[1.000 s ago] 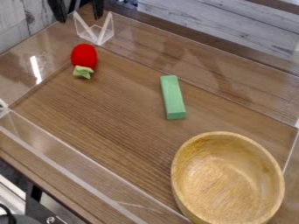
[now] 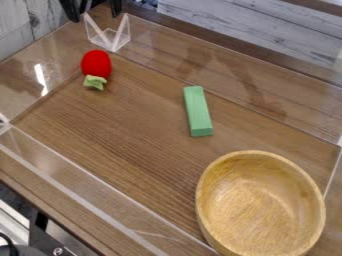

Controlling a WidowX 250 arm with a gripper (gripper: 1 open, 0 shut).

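The dark gripper [image 2: 96, 12] is only partly in view at the top left edge, above a red strawberry-like object [image 2: 96, 64] with a green top that lies on the wooden table. A green rectangular block [image 2: 197, 111] lies near the middle, and a wide tan bowl [image 2: 261, 205] sits at the lower right. The gripper's fingertips are mostly cut off by the frame, with nothing seen held.
A clear object [image 2: 112, 35] stands behind the red object, near the back left. Pale walls line the back and left. The table's centre and lower left [image 2: 120, 160] are otherwise clear.
The gripper was slightly lower and further into view about a second ago; it is now slightly higher, nearer the top edge. The objects on the table have not moved.
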